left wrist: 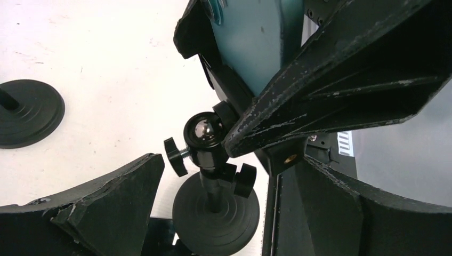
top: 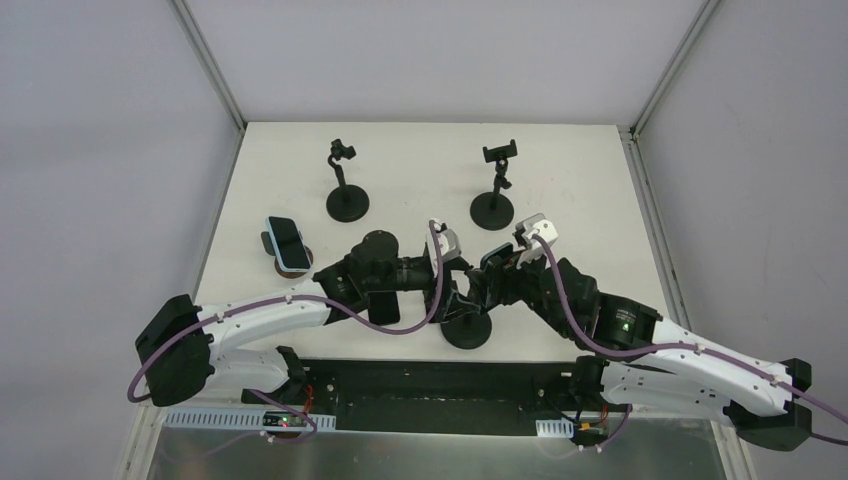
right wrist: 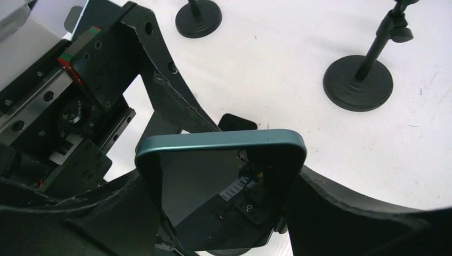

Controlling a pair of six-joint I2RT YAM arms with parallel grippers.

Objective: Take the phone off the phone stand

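A teal-edged phone (right wrist: 221, 140) stands between the two fingers of my right gripper, which look close against its sides; contact is hard to judge. In the left wrist view the back of this phone (left wrist: 248, 45) leans at the dark clamp of the phone stand (left wrist: 216, 205), and a right finger (left wrist: 346, 74) crosses in front. My left gripper is open, with the stand's ball joint and neck seen between its fingers. From the top, the stand's round base (top: 467, 331) shows below the grippers, while both arms hide its clamp.
Two empty stands, one at the back left (top: 347, 203) and one at the back right (top: 491, 210), are apart from the arms. Another phone (top: 288, 243) rests on a holder at far left. A dark flat object (top: 383, 308) lies under the left arm. The back middle is clear.
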